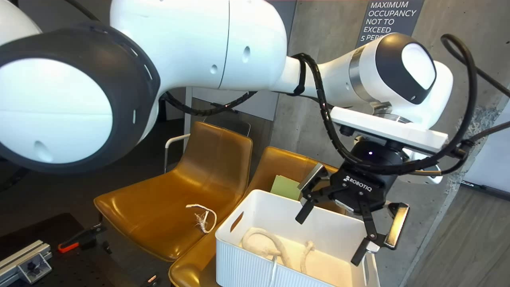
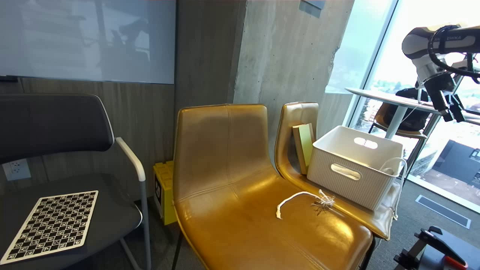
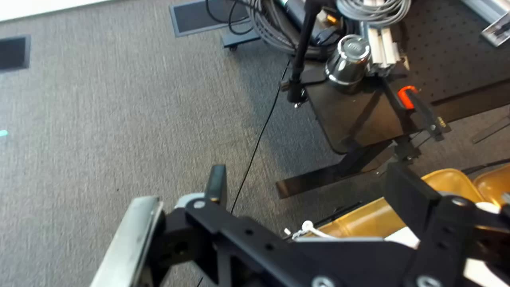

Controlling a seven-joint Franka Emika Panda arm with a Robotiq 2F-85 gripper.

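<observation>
My gripper [image 1: 330, 239] is open in exterior view 1, its two fingers spread wide with nothing between them. There it overlaps the right part of a white bin [image 1: 239, 268]; exterior view 2 has the gripper [image 2: 452, 114] up and to the right of the bin [image 2: 333, 189], apart from it. Inside the bin lie a pale rope [image 1: 279, 246] and a second rope end [image 1: 306, 256]. A short frayed white rope [image 2: 294, 196] rests on the seat of the brown chair [image 2: 225, 216]. In the wrist view, the gripper's fingers [image 3: 217, 184] stand apart over grey floor.
A green-yellow box [image 2: 306, 144] leans on the second chair's backrest behind the bin. The dark worktable [image 3: 358, 114] carries a metal cup [image 3: 349, 59], coiled cables [image 3: 375, 10] and an orange-handled clamp [image 3: 407, 97]. Behind the chairs stands a concrete wall [image 1: 325, 95].
</observation>
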